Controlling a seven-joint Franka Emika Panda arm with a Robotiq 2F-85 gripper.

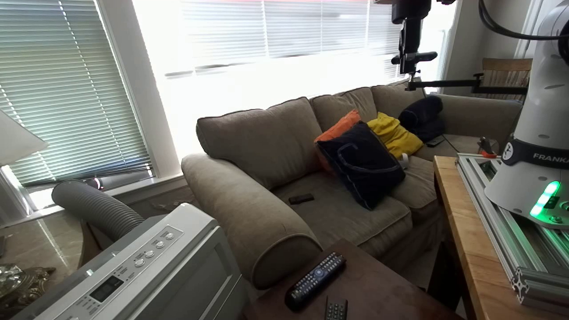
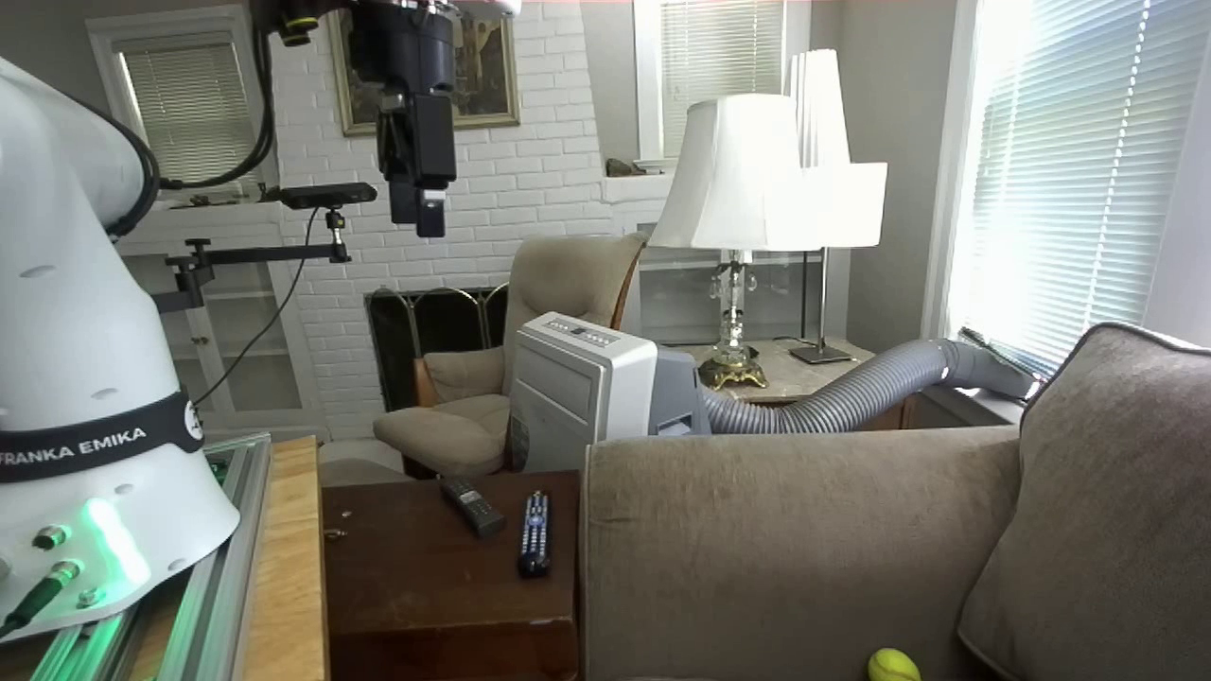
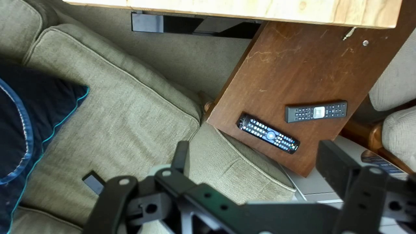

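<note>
My gripper is open, its two black fingers (image 3: 180,156) wide apart with nothing between them. In exterior view 2 the gripper (image 2: 429,225) hangs high, pointing down, well clear of everything below. On the brown side table (image 3: 273,70) lie two remotes. The long black remote (image 3: 269,133) has a blue round pad and lies near the sofa arm; the dark grey remote (image 3: 316,111) has a silver centre button. A small dark remote (image 3: 94,182) rests on the sofa seat (image 3: 117,113), partly cut off by the gripper body in the wrist view.
A navy pillow (image 1: 362,162), an orange pillow (image 1: 338,125) and a yellow one (image 1: 394,133) lean on the sofa. The white portable air conditioner (image 2: 579,375) stands beyond the side table. A wooden workbench edge (image 1: 464,240) borders the robot base. A tennis ball (image 2: 892,665) sits by the sofa arm.
</note>
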